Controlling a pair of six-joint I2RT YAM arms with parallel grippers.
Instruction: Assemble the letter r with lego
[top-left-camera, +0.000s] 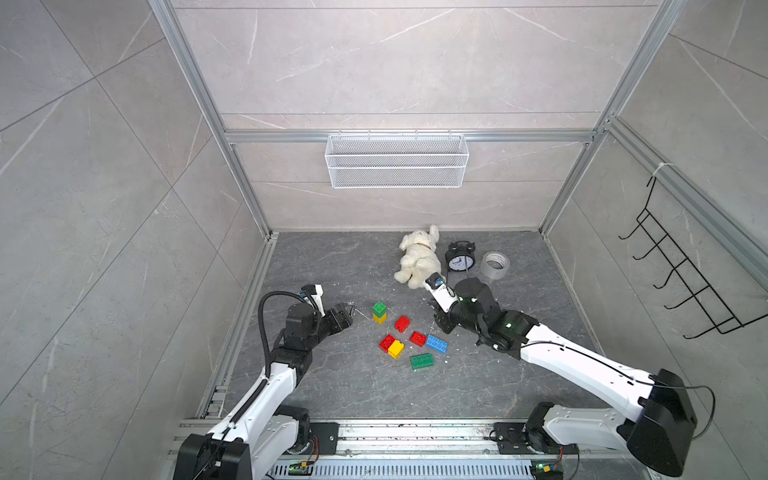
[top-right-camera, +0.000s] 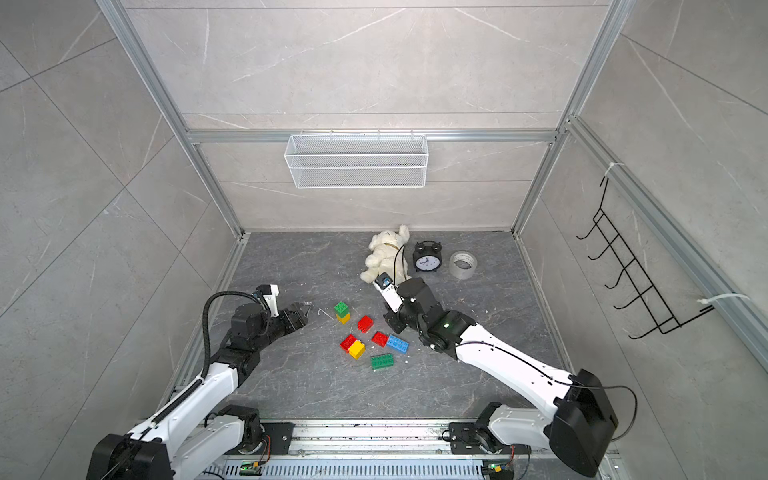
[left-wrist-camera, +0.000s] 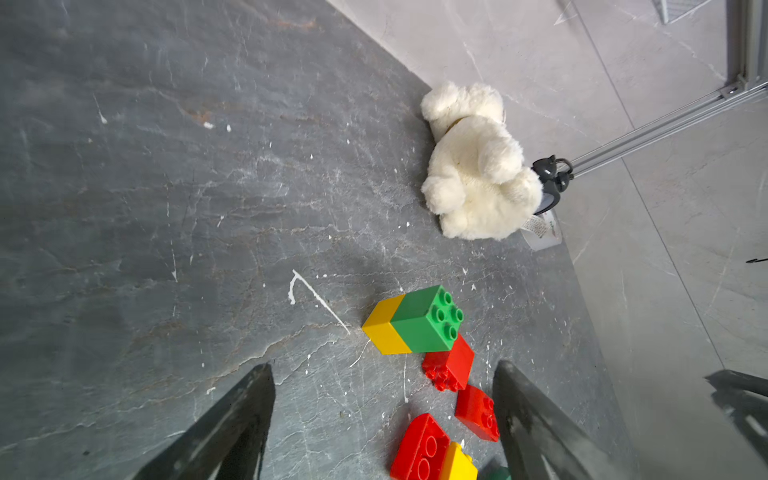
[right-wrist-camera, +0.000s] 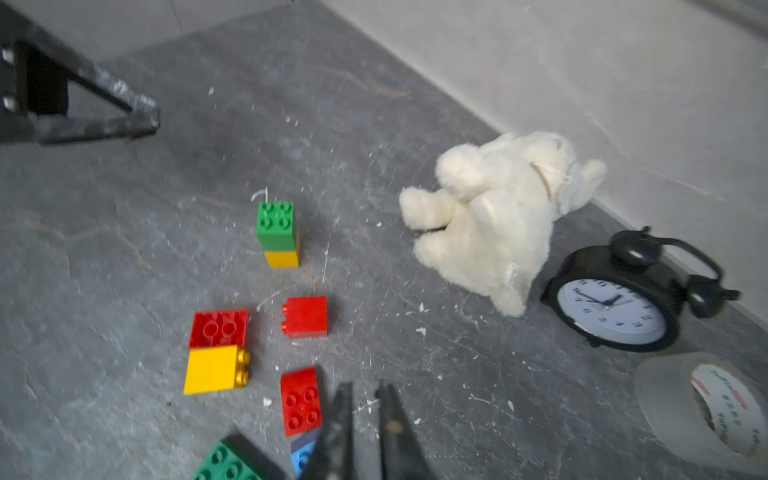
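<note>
A green brick (left-wrist-camera: 424, 318) stands stacked on a yellow brick (left-wrist-camera: 384, 324). Loose nearby lie a red brick (right-wrist-camera: 305, 316), another red brick (right-wrist-camera: 301, 400), a red one (right-wrist-camera: 218, 326) against a yellow one (right-wrist-camera: 214, 370), a blue brick (top-left-camera: 437, 343) and a green brick (top-left-camera: 421, 361). My left gripper is open, left of the stack, with nothing between its fingers. My right gripper is over the right of the bricks, its blurred fingers part open with a narrow empty gap.
A white plush toy (top-left-camera: 417, 260), black alarm clock (top-left-camera: 461, 256) and tape roll (top-left-camera: 495, 265) lie at the back. A mesh basket (top-left-camera: 397, 160) hangs on the back wall, a hook rack (top-left-camera: 680, 272) on the right wall. The floor's front is clear.
</note>
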